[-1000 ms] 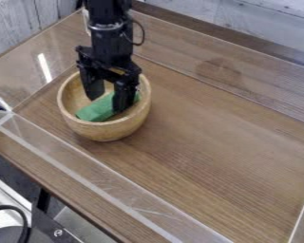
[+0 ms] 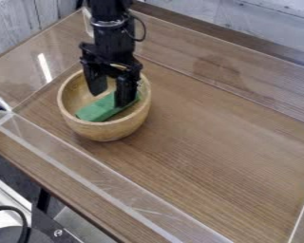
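A round wooden bowl (image 2: 123,130) sits on the left half of the wooden table, holding a green oblong object (image 2: 102,108). My black gripper (image 2: 106,84) reaches down from the top into the back of the bowl, its fingers spread open around and above the green object's upper part. Whether the fingertips touch the object cannot be told; part of it is hidden behind them.
The table (image 2: 224,142) is bare to the right and front of the bowl. A cable lies at the bottom left corner beyond the table's edge.
My gripper has risen slightly and shifted a little right. The green object's visible part looks slightly shifted, still in the bowl.
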